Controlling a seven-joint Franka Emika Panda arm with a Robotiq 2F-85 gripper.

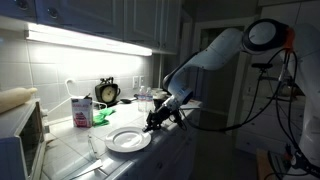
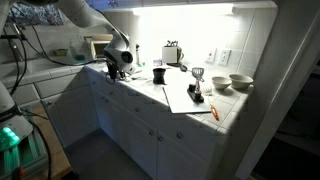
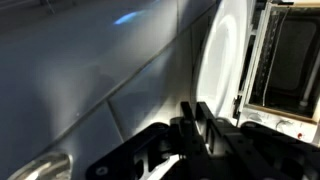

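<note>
A white round plate (image 1: pixel 128 139) is at the counter's front edge in exterior view 1. My gripper (image 1: pixel 149 128) is at its right-hand rim, with the arm reaching in from the right. In the wrist view the plate (image 3: pixel 222 55) appears steeply angled, and its near rim runs down between the dark fingers of my gripper, which is shut on it. Exterior view 2 has the gripper (image 2: pixel 112 77) low over the far end of the counter; the plate is hard to make out there.
A toaster oven (image 1: pixel 34 125) stands left of the plate. Behind are a carton (image 1: pixel 82 111), a green cloth (image 1: pixel 102 116) and a clock (image 1: pixel 107 92). Farther along the counter lie a cutting board (image 2: pixel 188 100), a utensil holder (image 2: pixel 196 87) and bowls (image 2: pixel 240 82).
</note>
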